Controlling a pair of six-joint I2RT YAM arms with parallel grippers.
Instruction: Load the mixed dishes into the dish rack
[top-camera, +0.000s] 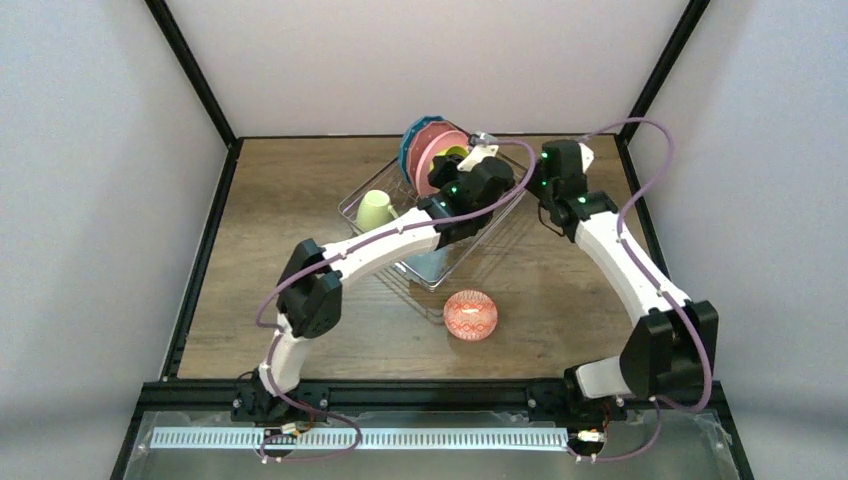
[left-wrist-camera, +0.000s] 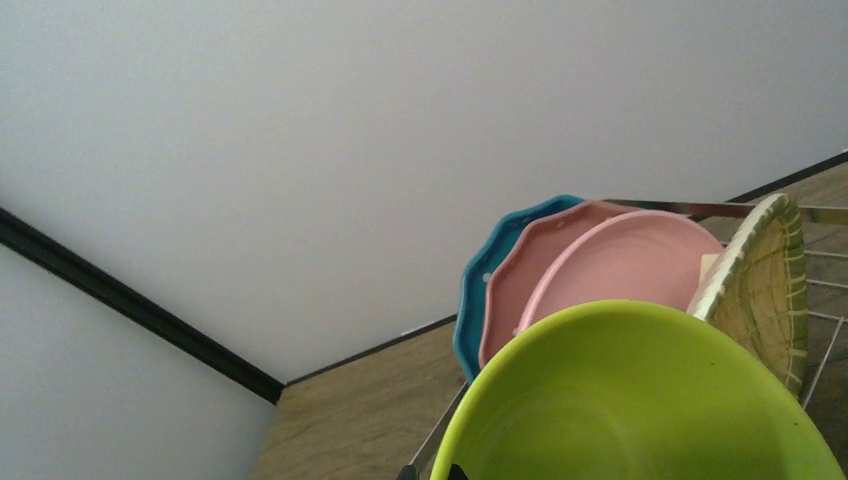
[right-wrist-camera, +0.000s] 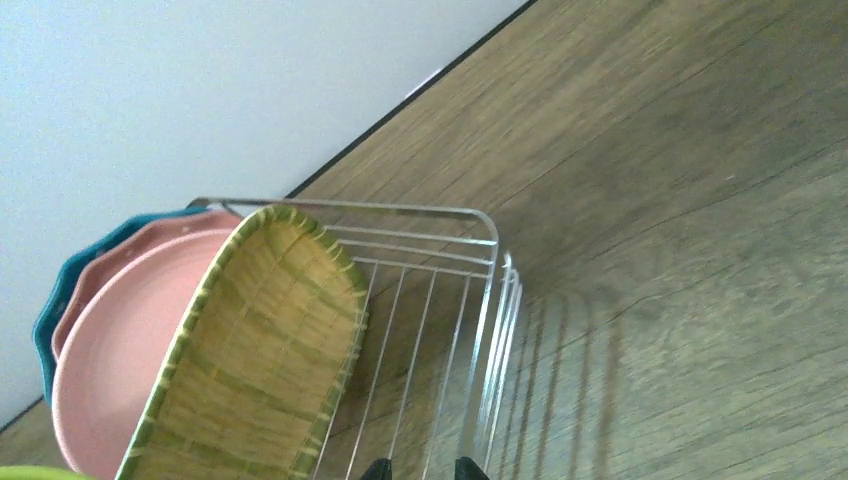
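Note:
A lime-green bowl (left-wrist-camera: 640, 400) fills the bottom of the left wrist view; my left gripper is shut on its rim, above the wire dish rack (top-camera: 434, 288). Behind it, a blue scalloped plate (left-wrist-camera: 475, 300), a darker pink plate (left-wrist-camera: 505, 282) and a round pink plate (left-wrist-camera: 630, 255) lean together. A woven basket (right-wrist-camera: 265, 340) stands tilted beside them in the rack. My right gripper is open, its fingertips apart with nothing between them, near the rack's right end. On the wood lies a red-and-white patterned bowl (top-camera: 470, 316).
A pale green mug (top-camera: 374, 211) stands at the rack's left side. The light blue mug (top-camera: 430, 263) near the front corner is partly covered by the left arm. Bare wood (right-wrist-camera: 690, 240) lies right of the rack.

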